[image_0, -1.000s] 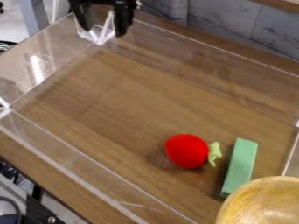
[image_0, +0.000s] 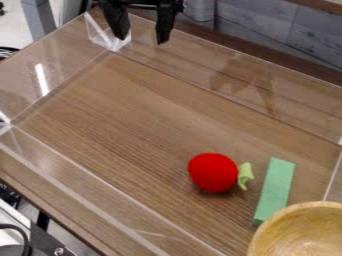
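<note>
My black gripper (image_0: 139, 30) is at the top of the camera view, over the back-left of the wooden table, its two dark fingers pointing down and apart, open with nothing visible between them. A red tomato-like object (image_0: 213, 171) with a pale green stem lies in the front right, beside a green block (image_0: 274, 190). A wooden bowl (image_0: 301, 237) is cut off at the bottom right corner.
The wide middle and left of the table (image_0: 114, 120) are clear. A grey panelled wall (image_0: 267, 35) runs along the back. A clear object (image_0: 110, 32) stands behind the gripper at the back left, and loose cables lie off the left edge.
My gripper has shifted slightly, mostly to the right, at the top of the view. The objects on the table have not moved.
</note>
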